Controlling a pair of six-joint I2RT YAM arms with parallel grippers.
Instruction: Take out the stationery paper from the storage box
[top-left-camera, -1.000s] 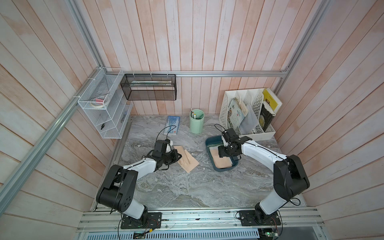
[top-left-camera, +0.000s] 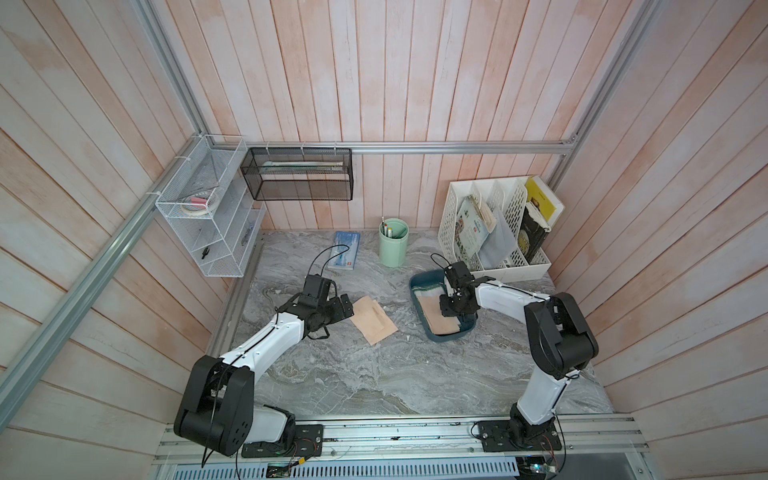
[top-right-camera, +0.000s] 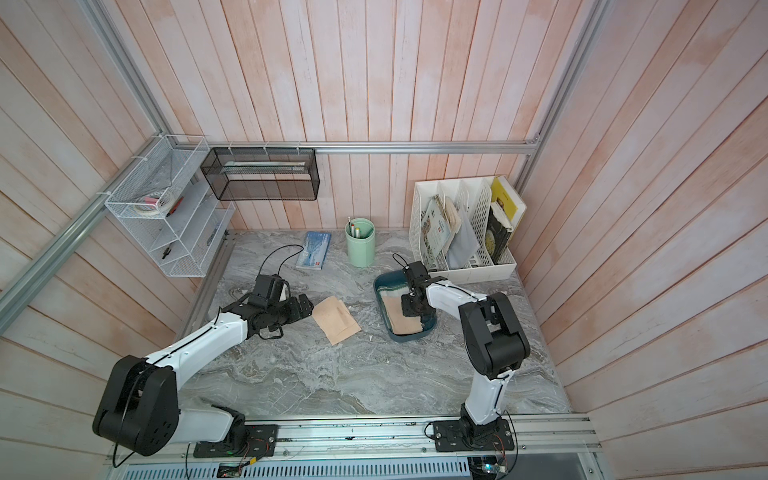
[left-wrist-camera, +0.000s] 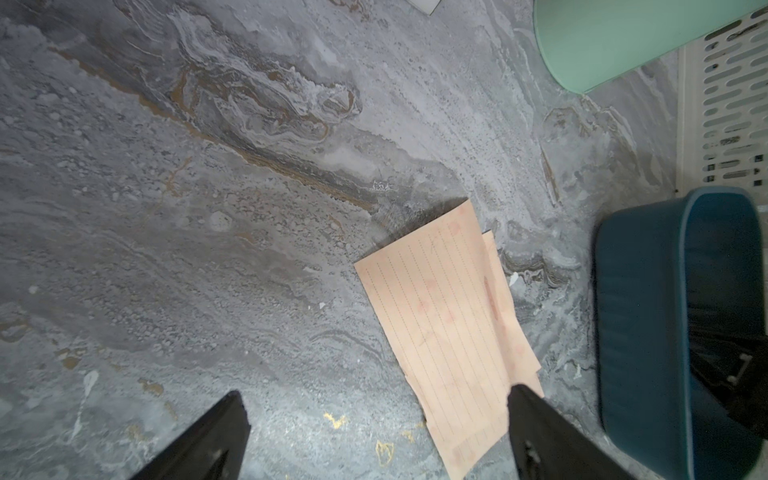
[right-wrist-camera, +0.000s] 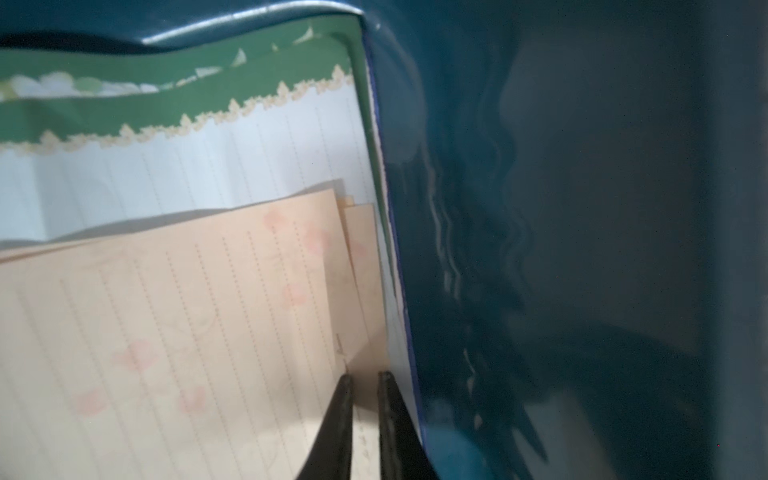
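Note:
The dark teal storage box stands right of centre, holding pink lined stationery paper and a green-bordered sheet. My right gripper is down inside it, its narrowly spaced fingertips at the right edge of the pink sheets; whether paper is between them is unclear. More pink lined paper lies on the marble table left of the box. My left gripper hangs open above and left of that paper, nothing between its fingers.
A green pen cup and blue packet stand at the back. A white organizer is behind the box. Wire shelves hang at left. The front middle table is clear.
My left arm has drawn back leftward from the loose paper. My right arm has shifted within the box, its forearm swinging leftward.

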